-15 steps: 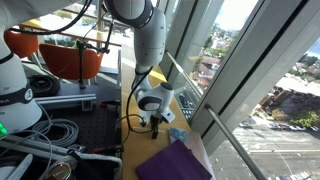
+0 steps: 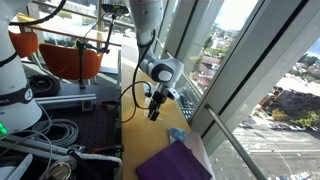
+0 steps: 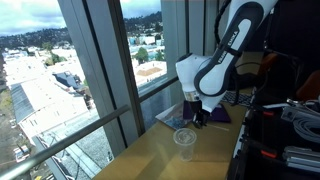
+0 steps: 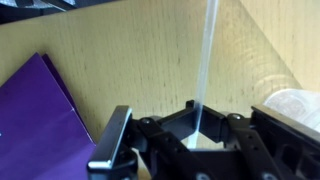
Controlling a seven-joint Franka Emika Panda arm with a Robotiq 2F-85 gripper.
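Note:
My gripper is shut, its fingertips together around a thin, pale translucent straw [image 4: 207, 55]. In the wrist view the straw runs from the fingers up to the top edge. Exterior view 1 has the gripper [image 2: 154, 113] above the tan table, and exterior view 2 shows the gripper [image 3: 200, 118] behind a clear plastic cup [image 3: 184, 143]. The cup [image 4: 295, 106] appears at the right of the wrist view, apart from the fingers.
A purple flat item [image 2: 174, 162] lies on the table [image 2: 142, 140] close to the window side, with a light blue cloth [image 2: 178, 134] near it. Cables and dark equipment [image 2: 82, 124] flank the table. Windows border its other side.
My arm has risen from the tabletop and shifted slightly toward the far end of the table. The purple item and the blue cloth have stayed put.

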